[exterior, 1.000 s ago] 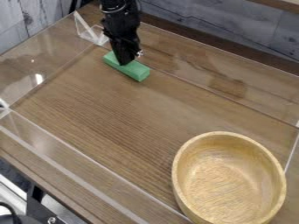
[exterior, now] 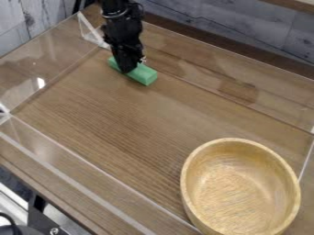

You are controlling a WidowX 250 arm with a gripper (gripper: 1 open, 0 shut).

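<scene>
My black gripper (exterior: pixel 127 56) reaches down from the top of the camera view onto a green rectangular object (exterior: pixel 138 74), which lies on the wooden surface near the back left. The fingertips are at its upper left part. Whether they are open or shut on it I cannot tell.
A large beige round bowl (exterior: pixel 240 186) sits at the front right. The wooden table (exterior: pixel 123 147) is otherwise clear across the middle and front. A low clear plastic wall (exterior: pixel 258 27) runs along the back, and the table's edge is at the lower left.
The gripper has come slightly lower and to the left over the green object, covering more of its upper part. The green object appears nearly unmoved.
</scene>
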